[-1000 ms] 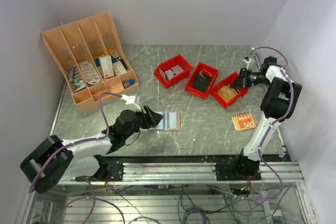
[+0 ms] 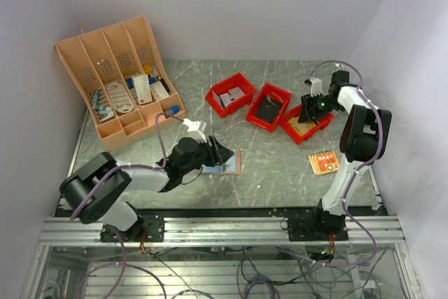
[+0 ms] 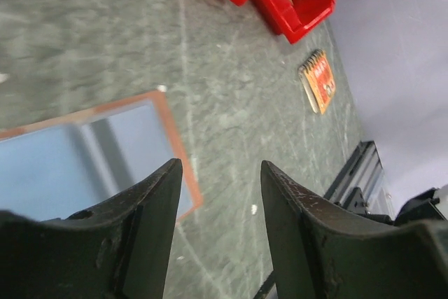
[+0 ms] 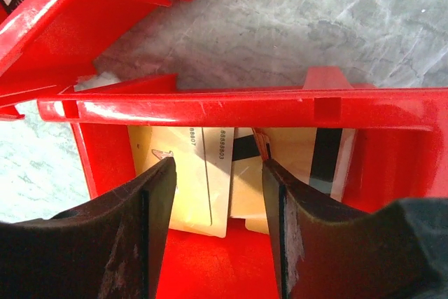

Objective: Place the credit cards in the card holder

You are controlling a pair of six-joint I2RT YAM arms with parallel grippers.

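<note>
Gold credit cards (image 4: pixel 192 159) lie in the right-hand red box (image 4: pixel 329 106). My right gripper is open over them, fingertips at the cards. The card holder (image 3: pixel 140 145), a flat board with pale blue and grey pockets, lies on the table at front centre; my left gripper hovers over it, open, nothing between its fingers.
Two more red boxes (image 2: pixel 269 90) (image 2: pixel 231 78) stand along the back, holding dark and grey items. An orange notebook (image 2: pixel 324 162) lies front right. A wooden organiser (image 2: pixel 143 124) fills the back left. The middle table is clear.
My left gripper has moved right and slightly up in the top view, over the holder. My right gripper has moved left, into position over the gold cards.
</note>
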